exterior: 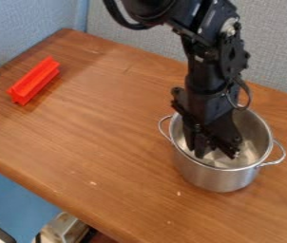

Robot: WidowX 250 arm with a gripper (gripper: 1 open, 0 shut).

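Observation:
My black gripper [215,144] reaches down into a steel pot [222,178] with two wire handles on the right side of the wooden table. Its fingertips are inside the pot, below the rim, and whether they are open or shut on something is hidden. A red block [34,80] lies apart at the back left of the table.
The table top [102,123] is otherwise clear in the middle and left. Textured grey panels stand behind it. At the bottom left, off the table's edge, are blue flooring and some metal hardware [60,228].

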